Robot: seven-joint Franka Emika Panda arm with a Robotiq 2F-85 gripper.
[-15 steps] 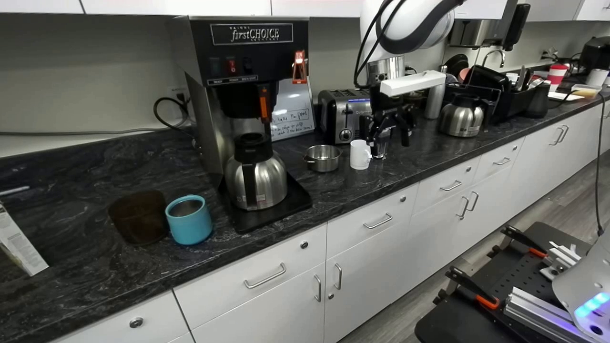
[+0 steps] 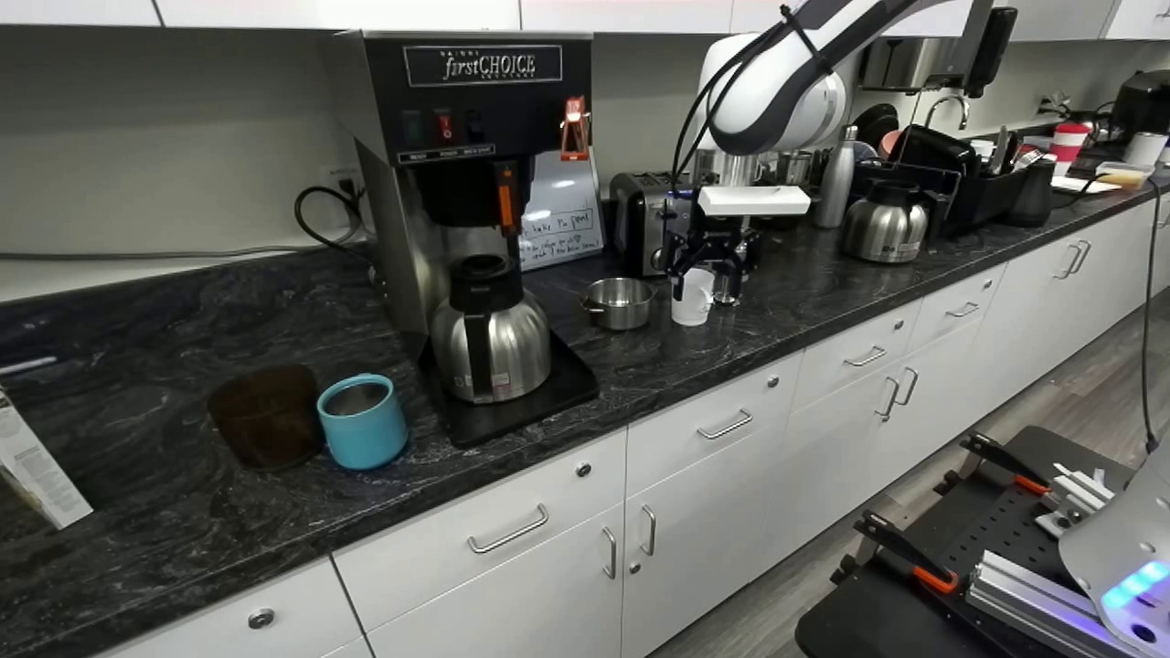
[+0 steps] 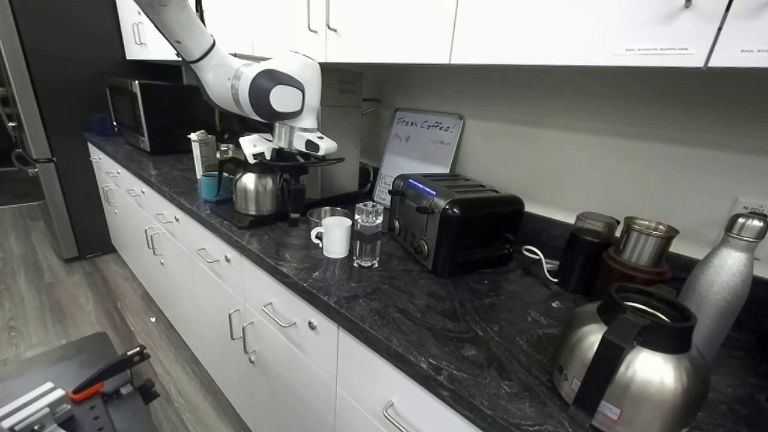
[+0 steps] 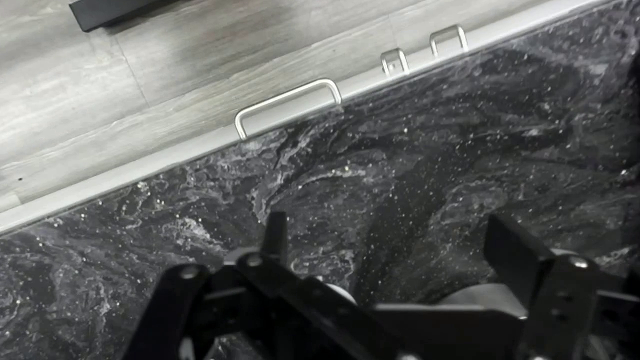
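My gripper point(image 2: 710, 274) is open, pointing down over the counter by the white mug point(image 2: 692, 297). In exterior view 1, the gripper's parts overlap the mug's upper part and the clear glass grinder point(image 2: 727, 287) beside it. Seen from exterior view 2, the mug point(image 3: 335, 237) and the clear grinder point(image 3: 368, 234) stand upright, and the gripper point(image 3: 293, 207) is up behind them. The wrist view has spread fingers point(image 4: 276, 237) with bare counter between their tips. Pale curved edges show below, mostly covered by the gripper, and I cannot tell for certain what they are.
A small metal pot point(image 2: 620, 303) sits left of the mug, near the coffee maker's carafe point(image 2: 494, 340). Behind stands a toaster point(image 3: 455, 219). The teal mug point(image 2: 363, 422) is farther left. Open counter point(image 3: 432, 317) lies before the toaster.
The arm has moved left in exterior view 1, bringing the gripper from beside the white mug to overlapping it. The mug and the other counter items have not visibly moved.
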